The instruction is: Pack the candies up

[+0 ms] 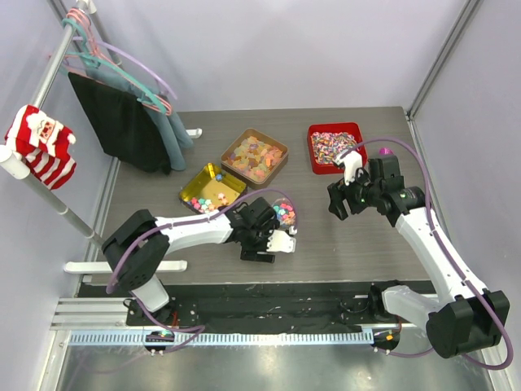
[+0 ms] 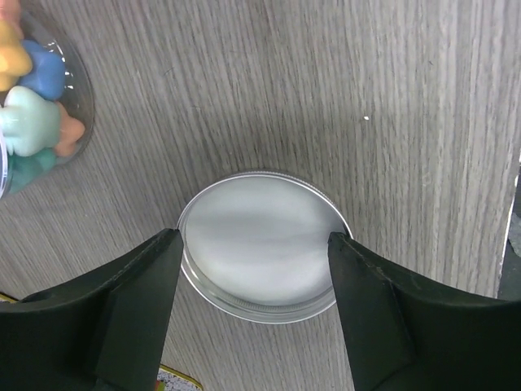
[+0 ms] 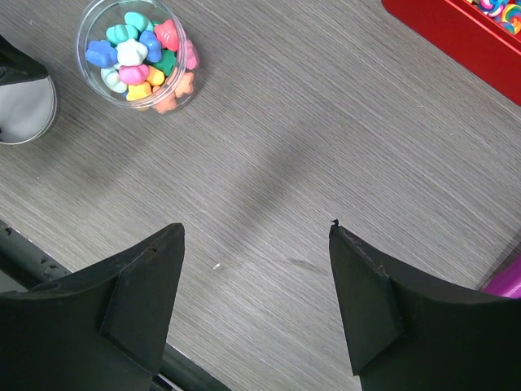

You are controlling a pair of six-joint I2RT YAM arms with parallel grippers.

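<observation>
A clear round tub of colourful star-shaped candies (image 1: 284,213) stands mid-table; its full rim shows in the right wrist view as the candy tub (image 3: 138,55). Flat on the wood lies a round silvery-white lid (image 2: 260,236), lying between the spread fingers of my left gripper, which is open. The fingertips reach the lid's left and right edges, and whether they touch it I cannot tell. Over bare table to the right, my right gripper has its fingers well apart with nothing between them. In the top view the left arm covers the lid.
A yellow tray (image 1: 195,181) with some candies and a brown box of gummies (image 1: 275,169) stand behind the left arm. At the back right is a red box (image 1: 358,128) of wrapped sweets, with a magenta object (image 3: 506,281) nearby. Bare table (image 1: 326,252) lies centre-right.
</observation>
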